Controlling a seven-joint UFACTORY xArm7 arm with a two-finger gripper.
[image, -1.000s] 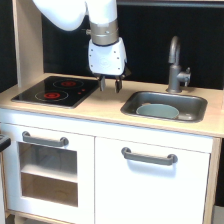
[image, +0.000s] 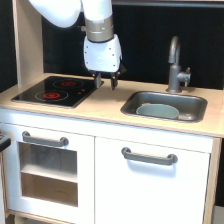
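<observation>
A white robot arm reaches down from the top left, its white gripper with dark fingers (image: 105, 78) hanging over the wooden counter between the stovetop and the sink. Its fingers are apart. A teal oval dish (image: 158, 111) lies in the steel sink (image: 190, 114).
The black stovetop (image: 56, 91) with red rings is at the left, and a grey faucet (image: 175, 65) rises behind the sink. Below are white cabinet doors (image: 150, 185) with grey handles and an open-looking left compartment. The counter between stove and sink is clear.
The arm and gripper have shifted slightly to the left and up. The dish and kitchen are unchanged.
</observation>
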